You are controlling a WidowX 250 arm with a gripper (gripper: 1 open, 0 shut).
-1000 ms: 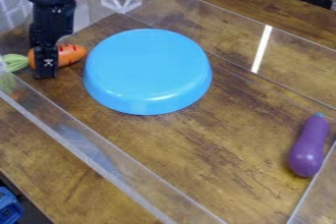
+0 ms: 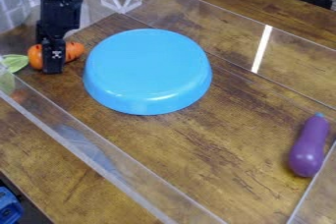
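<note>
My black gripper (image 2: 53, 51) reaches down at the upper left onto an orange carrot (image 2: 71, 51) with a pale green top (image 2: 11, 65). Its fingers are over the carrot's body; whether they grip it is hard to tell. A blue upturned bowl or lid (image 2: 147, 70) lies to the right of the carrot. A purple eggplant (image 2: 308, 147) lies at the far right.
Clear walls border the wooden surface (image 2: 197, 159). The middle and lower middle of the surface are bare. A small blue object (image 2: 7, 206) shows at the lower left edge.
My gripper has shifted slightly to the right and its fingers look a little different on the carrot, which has shifted slightly. The bowl and eggplant are unmoved.
</note>
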